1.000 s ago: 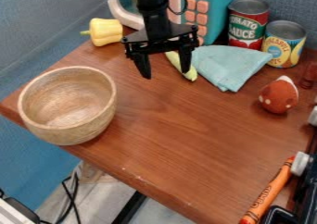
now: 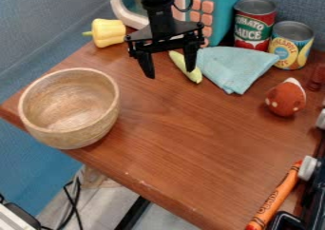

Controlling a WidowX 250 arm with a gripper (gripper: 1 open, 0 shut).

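A black gripper (image 2: 169,65) hangs over the back middle of the wooden table, its two fingers spread apart with no object seen held between them. Behind and below it lies a pale yellow elongated item (image 2: 191,72), partly covered by the gripper, beside a light blue cloth (image 2: 235,65). A wooden bowl (image 2: 70,108) stands at the left, apart from the gripper.
At the back stand a teal toy appliance (image 2: 219,13), a red can (image 2: 254,25), a yellow can (image 2: 291,48) and a yellow object (image 2: 106,31). A red egg-like toy (image 2: 286,98) and orange crayon (image 2: 276,201) are right. The table's centre (image 2: 178,148) is clear.
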